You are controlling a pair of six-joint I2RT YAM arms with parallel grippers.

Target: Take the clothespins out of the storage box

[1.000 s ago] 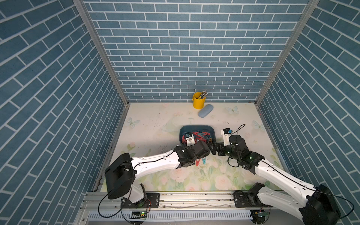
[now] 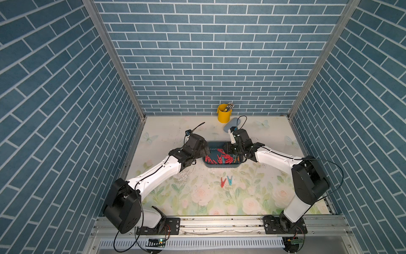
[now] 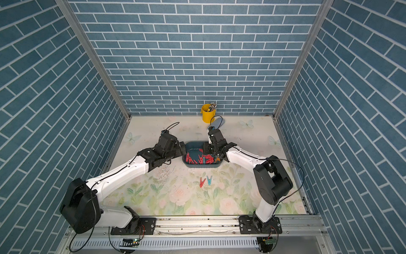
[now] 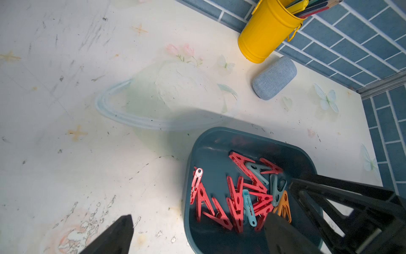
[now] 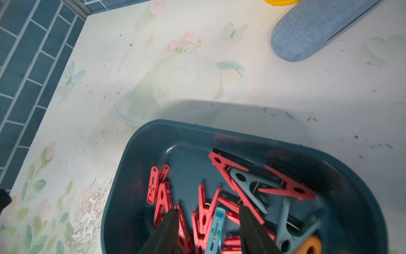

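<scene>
The dark storage box (image 4: 220, 135) holds several red, teal, grey and orange clothespins, among them a light-blue one (image 5: 216, 230). A red clothespin (image 2: 222, 182) and a light-blue clothespin (image 2: 229, 180) lie on the table in front of the box. My left gripper is open with nothing between its fingers, at the box's left side. My right gripper hangs over the right part of the box, its fingertips apart above the clothespins, near the light-blue one.
A yellow bucket (image 2: 223, 113) with pens stands by the back wall, with a grey-blue case (image 4: 274, 78) in front of it. The table left and right of the box is clear.
My left gripper has moved back and leftward, away from the front of the box. My right gripper has moved back and left, over the box. The two clothespins on the table are unmoved.
</scene>
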